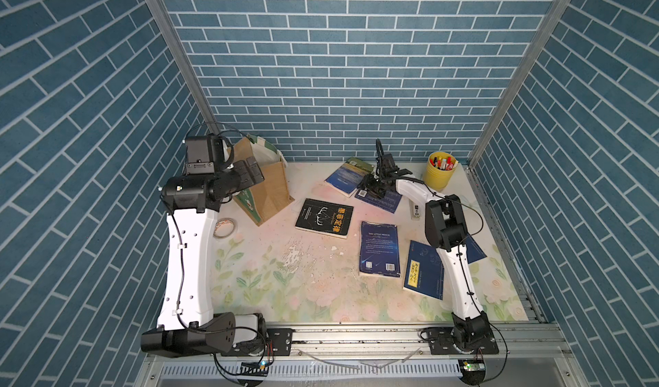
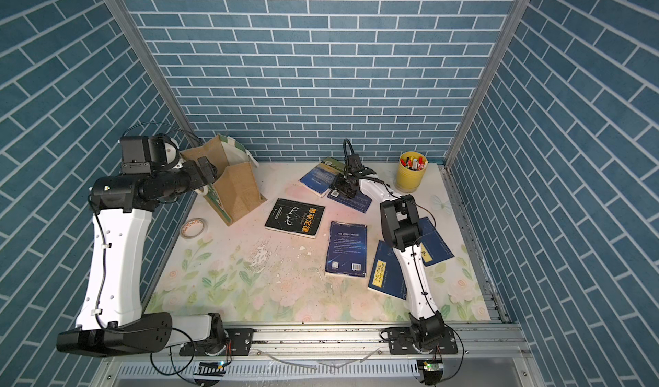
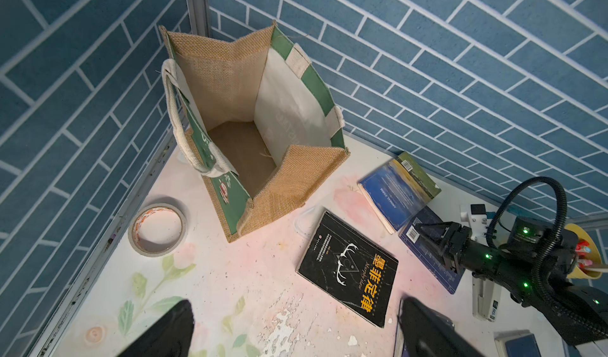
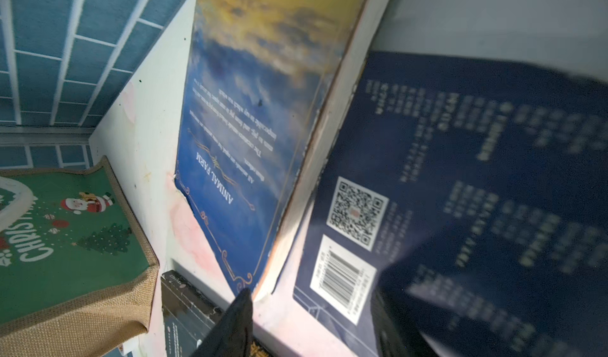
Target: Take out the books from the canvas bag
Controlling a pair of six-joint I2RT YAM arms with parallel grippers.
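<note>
The canvas bag stands upright at the back left, and the left wrist view looks into its mouth at a bare floor. My left gripper hangs high near the bag, open and empty. Out on the table lie a black book, the Animal Farm book, a dark blue book at the back, The Little Prince, and navy books at the right. My right gripper is over the dark blue book, partly open, with nothing visibly held between its fingers.
A tape roll lies left of the bag's front. At the back right stands a yellow pen cup. A pale device lies near the right arm. The front left and middle of the table are free.
</note>
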